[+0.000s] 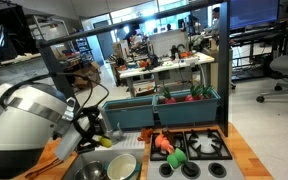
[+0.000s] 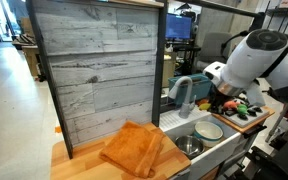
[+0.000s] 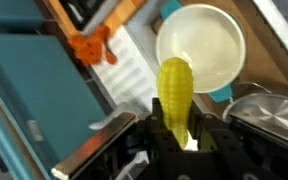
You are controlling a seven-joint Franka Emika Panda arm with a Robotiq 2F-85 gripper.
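A yellow elongated object [image 3: 175,90] sticks out from between the fingers of my gripper, which is shut on it. In exterior view 1 the yellow object [image 1: 103,141] hangs tilted above the sink area, at the end of my gripper [image 1: 91,130]. A white bowl [image 1: 123,166] lies below and to the right of it; the wrist view has this white bowl [image 3: 212,48] just beyond the yellow tip, apart from it as far as I can tell. Beside the bowl is a metal pot [image 2: 190,146], partly hidden by my arm in exterior view 1.
A light grey stove [image 1: 196,150] bears a green item [image 1: 177,158] and a red one [image 1: 163,143]. Behind the counter stand blue bins [image 1: 189,109], one with red produce. A faucet [image 2: 183,93] rises by the sink. An orange cloth [image 2: 139,147] covers part of the wooden counter.
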